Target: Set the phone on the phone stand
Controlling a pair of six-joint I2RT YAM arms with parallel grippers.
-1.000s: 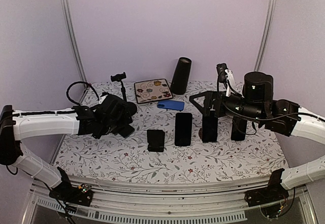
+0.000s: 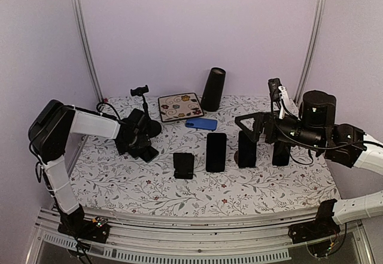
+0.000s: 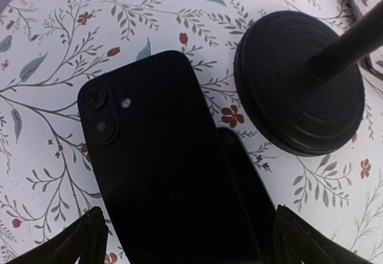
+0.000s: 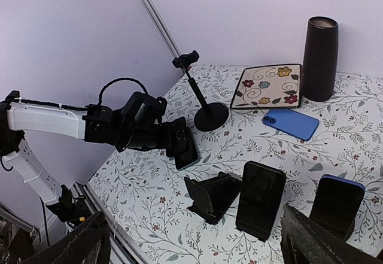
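Observation:
In the left wrist view a black phone [image 3: 161,156], camera side up, lies partly over another dark slab [image 3: 251,186]. My open left gripper is over them, a finger to each side, beside a round black base [image 3: 299,84] with a post [image 4: 197,93]. Black stands, some apparently holding phones, are at front centre and right: a small one [image 2: 184,165], a middle one [image 2: 216,152] and others [image 2: 247,153]. A blue phone [image 2: 200,123] lies behind. My right gripper [image 2: 257,126] is open above the right-hand stands, nothing between its fingers.
A patterned square board [image 2: 179,106] and a tall black cylinder [image 2: 213,89] stand at the back. The front of the flowered table [image 2: 155,192] is otherwise clear. Walls enclose both sides and the back.
My left arm has lifted its elbow and drawn its gripper in over the dark phones at left. The right arm has shifted slightly to the right.

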